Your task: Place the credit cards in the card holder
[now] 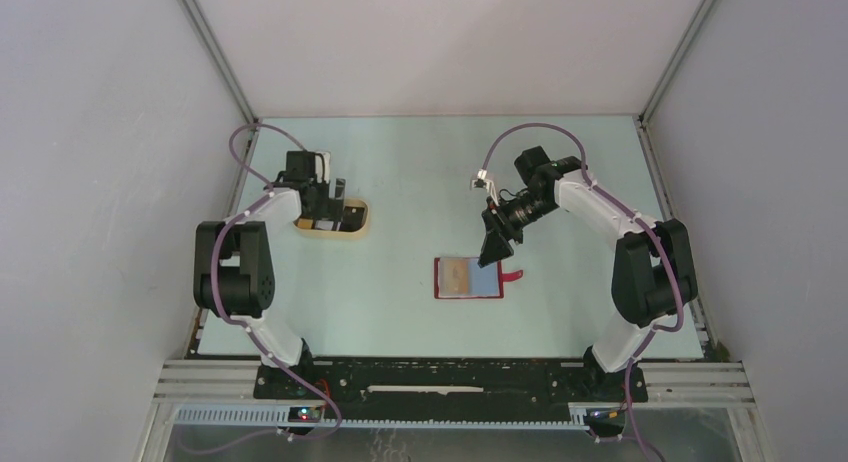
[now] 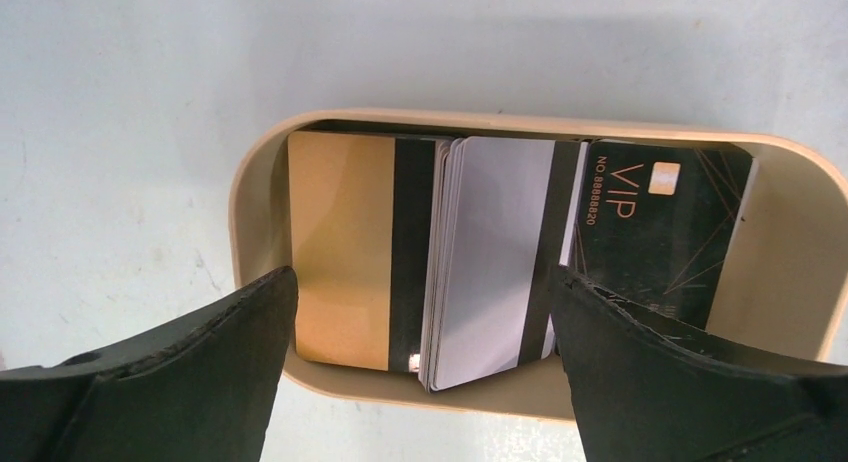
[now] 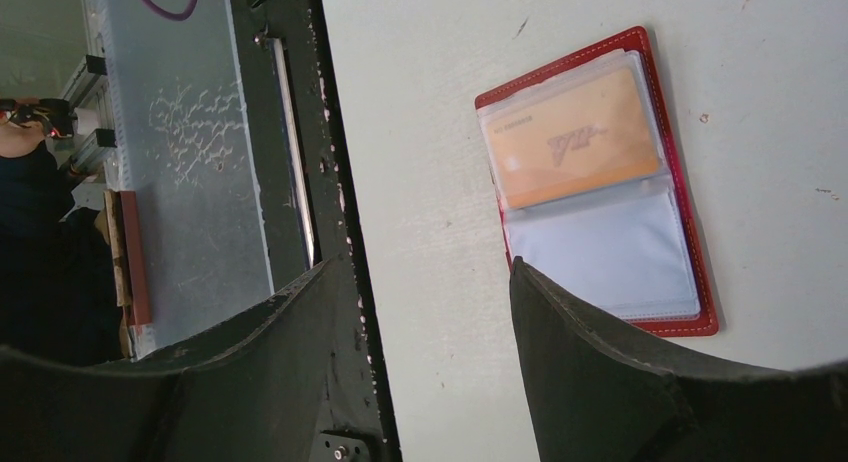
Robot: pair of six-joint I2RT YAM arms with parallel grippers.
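A beige box (image 2: 500, 124) in the left wrist view holds a gold card (image 2: 342, 252), a stack of pale cards (image 2: 495, 252) and a black VIP card (image 2: 650, 232). My left gripper is open above the box, its fingertips spread over the gold and pale cards with nothing between them gripped. On the table lies the red card holder (image 3: 688, 207), opened flat. One clear pocket shows a gold card (image 3: 580, 142); the lower pocket (image 3: 605, 247) looks pale. Beside and above the holder hangs my right gripper, fingers apart and empty.
The box (image 1: 335, 234) is at the left of the table, the holder (image 1: 468, 298) front of centre. A red tab (image 1: 513, 276) sticks out from the holder's right side. Bare table lies between box and holder.
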